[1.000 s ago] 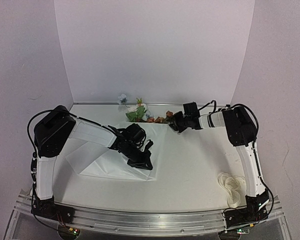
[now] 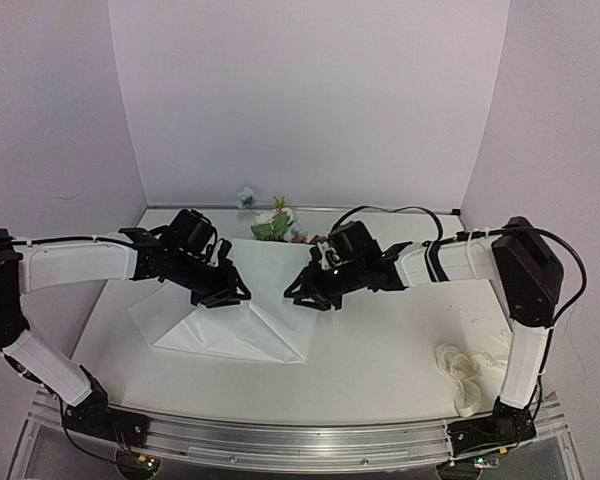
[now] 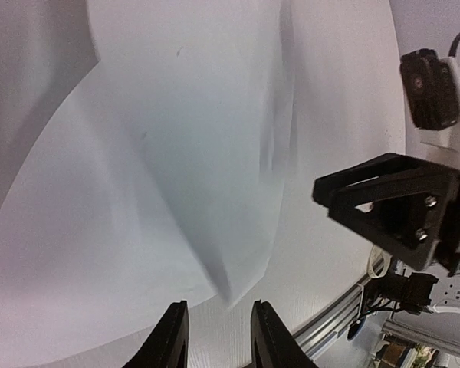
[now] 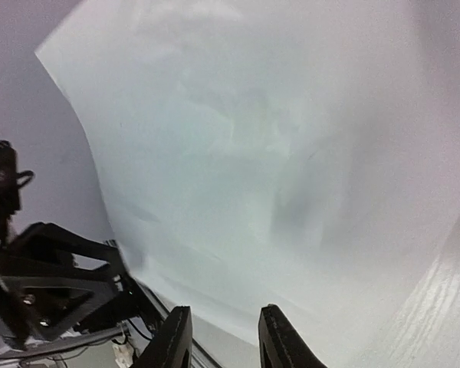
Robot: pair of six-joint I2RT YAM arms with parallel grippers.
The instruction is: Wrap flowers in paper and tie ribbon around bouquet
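Note:
Wrapping paper (image 2: pixel 255 335), white and folded, lies mid-table with creases running to its pointed front end. Fake flowers (image 2: pixel 273 224) in white, green, blue and orange show above its back edge; their stems are hidden. My left gripper (image 2: pixel 238 298) is low over the paper's left-middle part, its fingers (image 3: pixel 172 337) apart and nothing seen between them. Facing it, my right gripper (image 2: pixel 305 298) is at the paper's right side. Its fingers (image 4: pixel 180 337) are also apart, with no paper visibly pinched. A coil of cream cord (image 2: pixel 463 378) rests at the front right.
The two grippers stand close together, with only a narrow gap between their fingertips. To the right of the paper the tabletop (image 2: pixel 400 350) is clear up to the cord. A metal rail (image 2: pixel 300 435) runs along the front edge.
My right gripper has come forward and left from beside the flowers to the paper. My left gripper has moved left and a little back from the paper's front right.

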